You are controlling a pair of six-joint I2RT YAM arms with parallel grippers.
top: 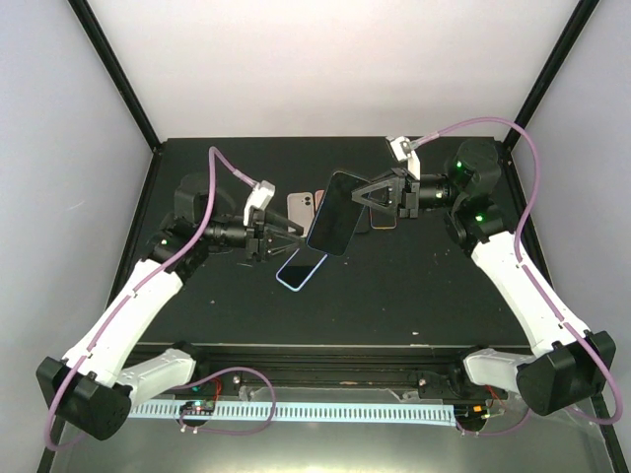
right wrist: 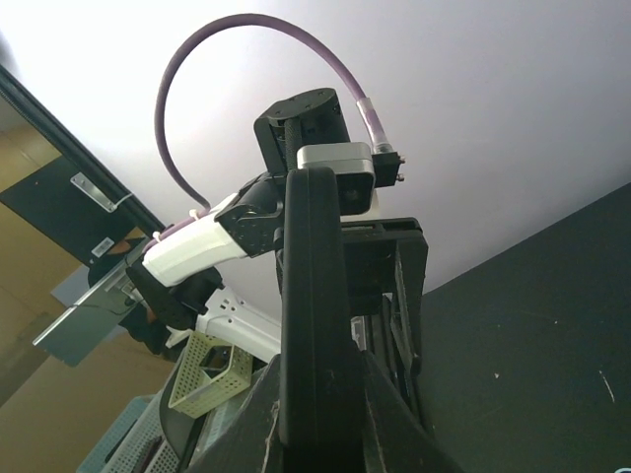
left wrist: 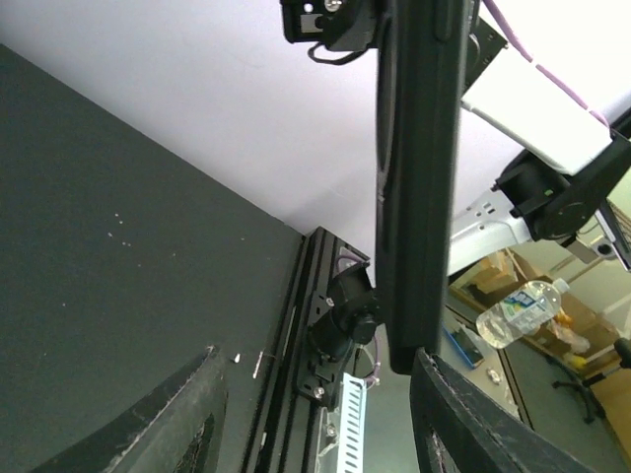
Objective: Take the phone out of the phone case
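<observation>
A dark phone in a black case (top: 335,214) is held tilted above the table in the top view. My right gripper (top: 357,194) is shut on its upper right edge. Seen edge-on, the cased phone (right wrist: 315,296) fills the middle of the right wrist view. My left gripper (top: 301,235) stands open by the phone's lower left edge. In the left wrist view the case's black side (left wrist: 419,197) reaches down to the tip of the right-hand finger (left wrist: 426,379), and the space between the fingers is otherwise empty. Whether finger and case touch I cannot tell.
On the dark table (top: 246,310) below lies a blue-edged phone (top: 301,269). A pale pink phone (top: 301,210) and an orange-edged phone (top: 383,219) lie behind, partly covered by the held phone and arms. The front of the table is clear.
</observation>
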